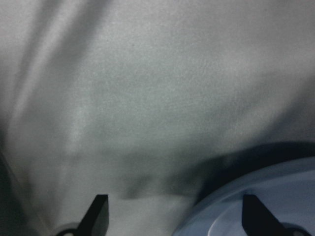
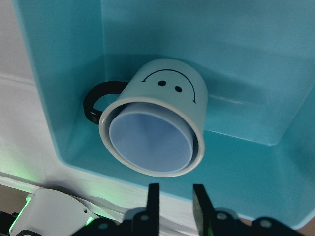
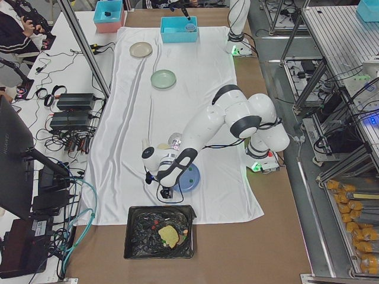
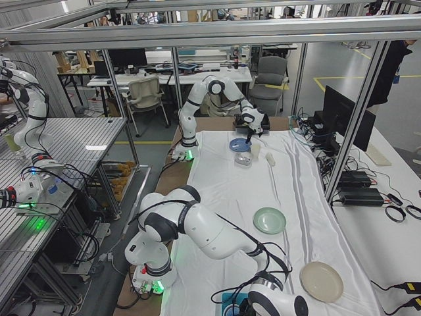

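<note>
The left gripper hangs low over the white cloth beside a blue plate (image 3: 188, 177), its fingers apart with nothing between them; the plate's rim fills the lower right of the left wrist view. The right gripper is open above a blue bin (image 3: 172, 35), just short of a smiley mug (image 2: 172, 83) standing upright inside it, with a pale blue cup (image 2: 150, 140) nested in the mug.
A green plate (image 3: 163, 78) and a beige plate (image 3: 141, 49) sit on the cloth. A black tray (image 3: 142, 242) with food pieces lies at the near end. Clear plastic and pale items sit near the blue plate.
</note>
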